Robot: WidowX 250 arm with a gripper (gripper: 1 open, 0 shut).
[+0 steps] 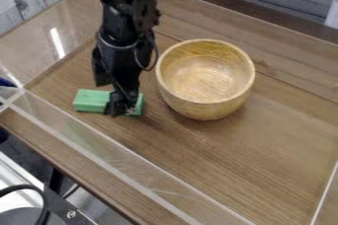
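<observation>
A green block (93,101) lies on the wooden table, left of a tan bowl (205,76). My dark gripper (117,93) is lowered over the block, its open fingers around or just above the block's right part, which they partly hide. Whether they touch it is unclear.
The bowl stands close at the right. The wooden table (238,170) is clear to the front and right. A dark cable runs at the lower left, beyond the table's edge, and another at the upper left.
</observation>
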